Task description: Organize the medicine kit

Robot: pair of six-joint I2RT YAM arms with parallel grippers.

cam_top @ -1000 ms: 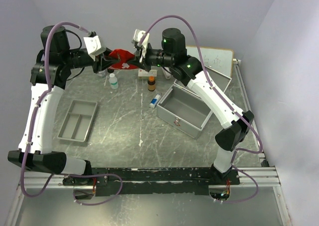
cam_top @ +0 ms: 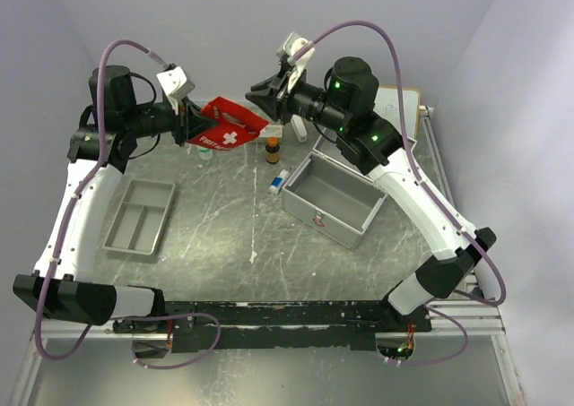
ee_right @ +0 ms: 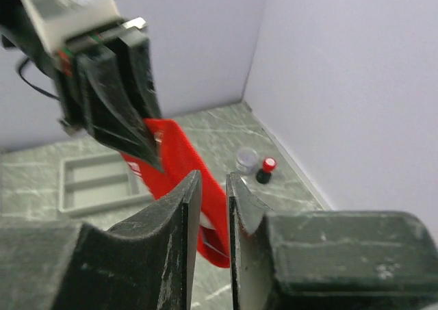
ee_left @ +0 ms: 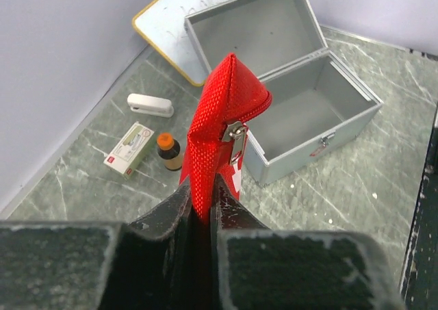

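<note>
A red first aid pouch (cam_top: pixel 231 128) with a white cross hangs in the air, my left gripper (cam_top: pixel 192 126) shut on one end of it. In the left wrist view the pouch (ee_left: pixel 220 118) stands up between the fingers, its zipper pull facing right. My right gripper (cam_top: pixel 264 101) is beside the pouch's free end. A narrow gap shows between its fingertips in the right wrist view, with the red pouch (ee_right: pixel 179 166) behind them and nothing visibly gripped. The grey medicine box (cam_top: pixel 336 200) stands lid up, its visible inside empty.
A grey divided tray (cam_top: pixel 141 216) lies at the left. Near the table's back are a brown bottle (cam_top: pixel 273 151), a blue-white tube (cam_top: pixel 279 182), a carton (ee_left: pixel 130 150) and a white stapler-like item (ee_left: pixel 150 105). A whiteboard (ee_left: pixel 179 22) is behind the box. The table's centre front is clear.
My right gripper touched the pouch's end earlier and is now apart from it, farther right and higher in the top view. The left gripper moved slightly, and more of the pouch shows.
</note>
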